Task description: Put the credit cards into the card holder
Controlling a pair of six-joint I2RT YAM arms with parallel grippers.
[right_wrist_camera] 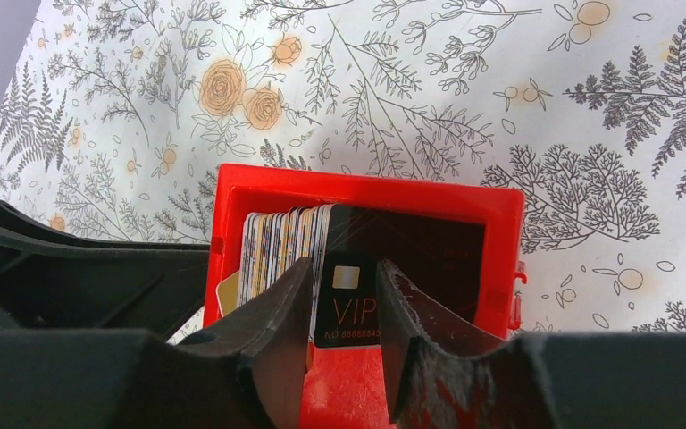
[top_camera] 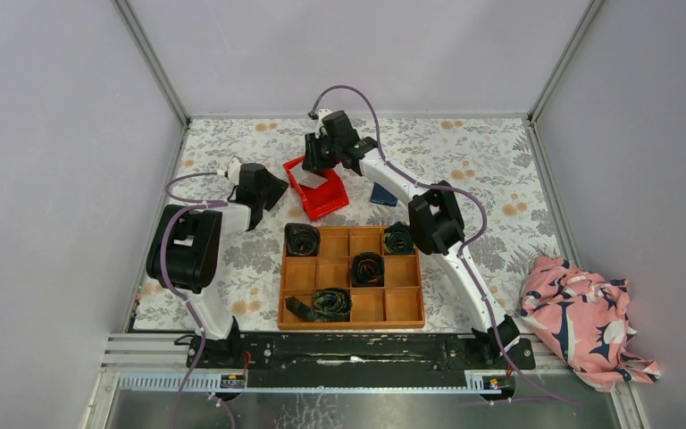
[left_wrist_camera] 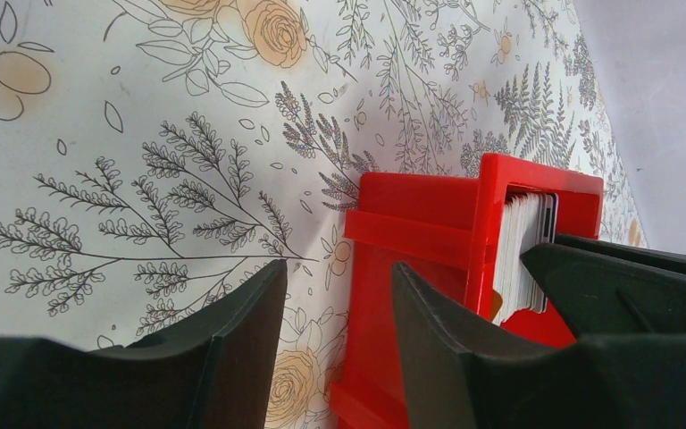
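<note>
The red card holder [top_camera: 324, 201] lies at the back centre of the table, with a packed row of cards [right_wrist_camera: 268, 246] in its upper section. A black VIP card [right_wrist_camera: 411, 246] shows beside the row. My right gripper [top_camera: 313, 165] is over the holder, its parted fingertips [right_wrist_camera: 302, 273] at the VIP card and the row's edge; whether they touch is unclear. My left gripper is left of the holder, open with nothing between its fingers; one finger points toward the holder's red side.
A wooden compartment tray [top_camera: 368, 308] holding several coiled dark items fills the front centre. A dark blue object [top_camera: 384, 195] lies right of the holder. Pink patterned cloth [top_camera: 581, 322] is outside at front right. Free table lies at the right.
</note>
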